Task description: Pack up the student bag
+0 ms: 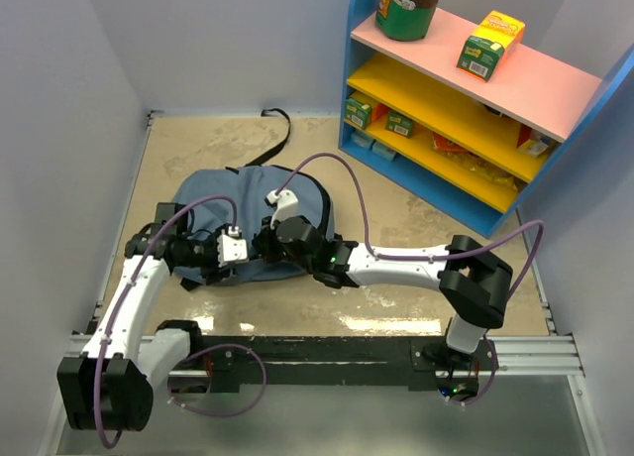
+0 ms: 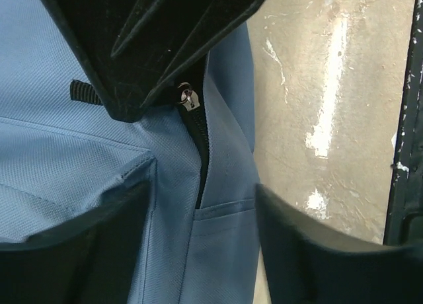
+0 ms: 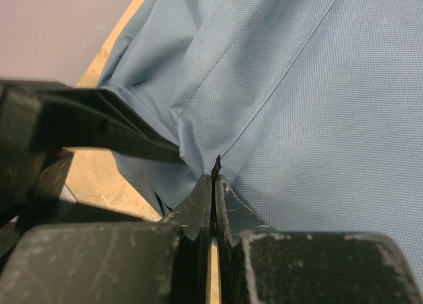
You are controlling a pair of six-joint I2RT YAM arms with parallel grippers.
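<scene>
The blue student bag lies flat on the table, under both grippers. In the left wrist view its black zipper runs down the side with a metal slider. A black ribbed pull tab sticks out beside my right gripper. That gripper is shut, and a thin dark tip, seemingly the tab, shows between its fingertips in the right wrist view. My left gripper has its fingers apart, with bag fabric below and between them; one left finger reaches the fabric beside the right gripper.
A shelf unit with boxes and packets stands at the back right. A black strap trails behind the bag. Bare table lies to the right of the bag. Both arms are close together over its front edge.
</scene>
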